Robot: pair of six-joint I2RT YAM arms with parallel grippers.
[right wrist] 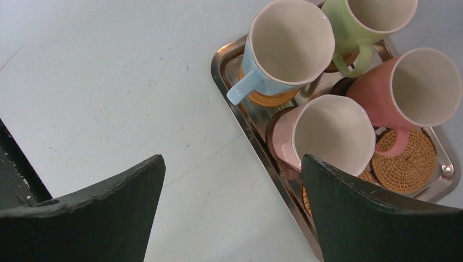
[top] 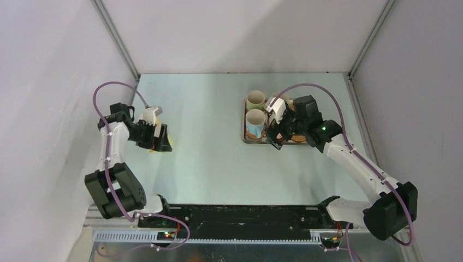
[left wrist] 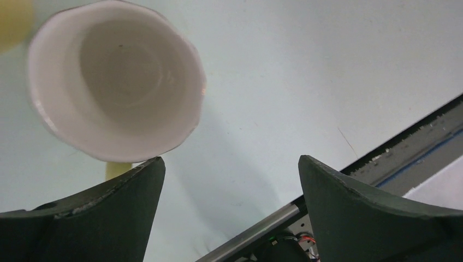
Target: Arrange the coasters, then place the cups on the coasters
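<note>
A cup with a pale inside (left wrist: pixel 125 82) and a yellow handle (left wrist: pixel 116 170) fills the upper left of the left wrist view. It is beside and beyond one finger of my left gripper, not between the fingers. This gripper stands open, with bare table in its gap. From above it mostly covers the yellow cup (top: pixel 170 144). A yellow patch (left wrist: pixel 12 22) at the corner is too cropped to name. My right gripper is open and empty at the tray's edge. One fingertip overlaps the pink cup (right wrist: pixel 333 134) in view. A woven coaster (right wrist: pixel 407 164) lies in the tray.
The metal tray (right wrist: pixel 297 207) also holds a blue cup (right wrist: pixel 292 41) on an orange coaster (right wrist: pixel 273 98), a green cup (right wrist: pixel 379 13) and a red cup (right wrist: pixel 426 87). Between the arms the table (top: pixel 207 147) is clear.
</note>
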